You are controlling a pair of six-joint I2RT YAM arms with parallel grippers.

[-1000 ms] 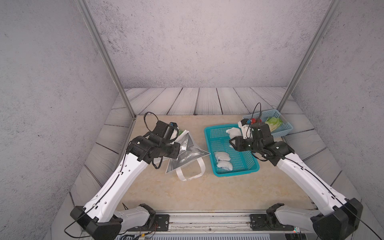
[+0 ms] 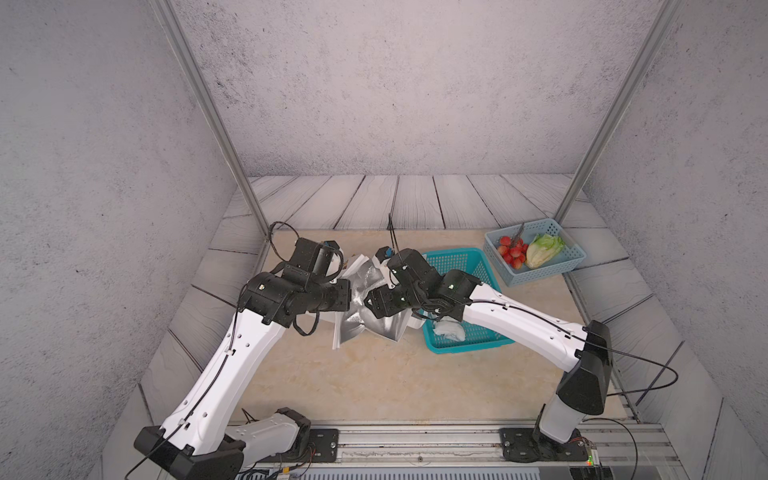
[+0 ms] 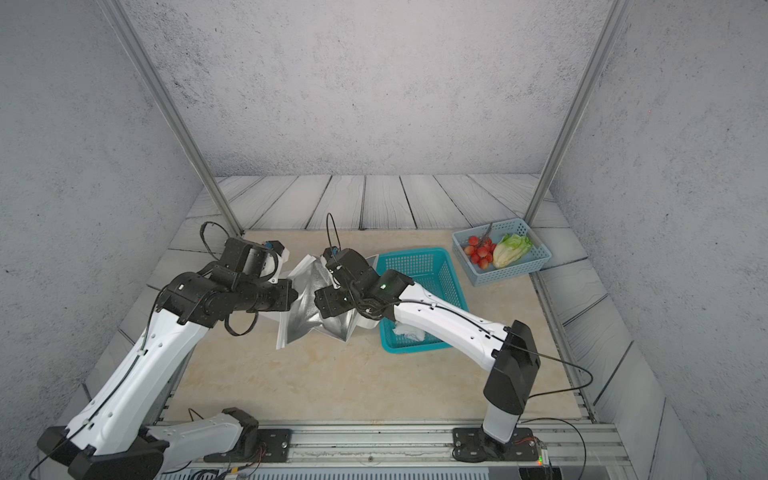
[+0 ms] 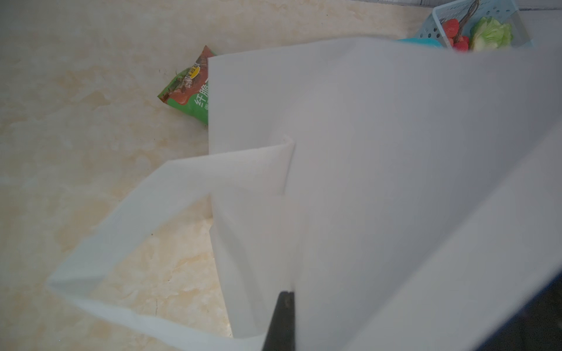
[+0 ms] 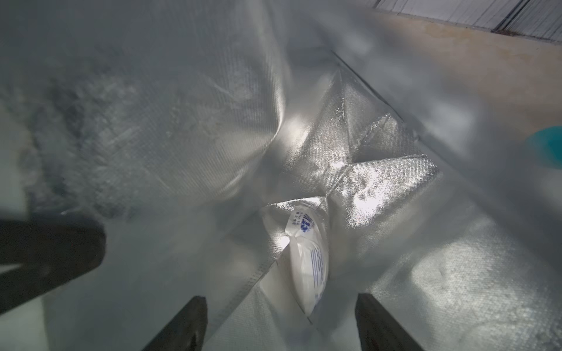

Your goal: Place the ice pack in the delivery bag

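Note:
The white delivery bag (image 4: 351, 117), lined with silver foil, stands in mid-table, held at its edge by my left gripper (image 2: 342, 296), which is shut on it; its fingers are mostly hidden in the left wrist view. My right gripper is over the bag's mouth, fingers parted with nothing between them. Below it, a white ice pack (image 5: 307, 257) with blue print lies inside the foil lining.
The teal basket (image 3: 432, 264) with white packs sits right of the bag. A light blue basket (image 2: 528, 272) with tomatoes and lettuce is at the back right. A green snack packet (image 4: 187, 99) lies beside the bag. The front table is clear.
My right arm has swung left from over the teal basket to the bag's mouth. The bag's opening has shifted, and an ice pack seen near the right gripper earlier now lies in it.

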